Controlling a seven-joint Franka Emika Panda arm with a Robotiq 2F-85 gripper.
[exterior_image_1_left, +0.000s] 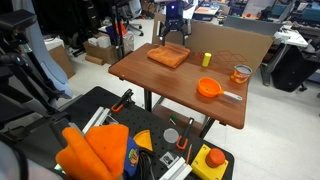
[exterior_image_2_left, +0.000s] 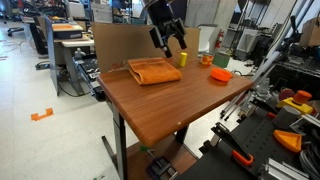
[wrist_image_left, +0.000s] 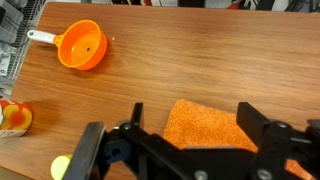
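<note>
An orange towel (exterior_image_2_left: 153, 72) lies on the wooden table (exterior_image_2_left: 160, 108), toward the side of the arm; in the wrist view the towel (wrist_image_left: 190, 122) is partly covered by the fingers. Above the tabletop hangs my gripper, its two dark fingers spread wide with a gap between them and nothing held. An orange strainer with a white handle (wrist_image_left: 80, 45) rests on the table, well apart from the gripper. Beyond it stands a yellow cylinder (exterior_image_1_left: 207, 59), upright, and near that an orange-and-white cup (exterior_image_1_left: 240, 74).
A cardboard panel (exterior_image_1_left: 240, 47) borders the far side of the table. Clamps (exterior_image_1_left: 122, 101) grip the edge of the black surface in the foreground. In the foreground an orange cloth (exterior_image_1_left: 92, 155) and several tools lie on a black surface. The table's middle is bare.
</note>
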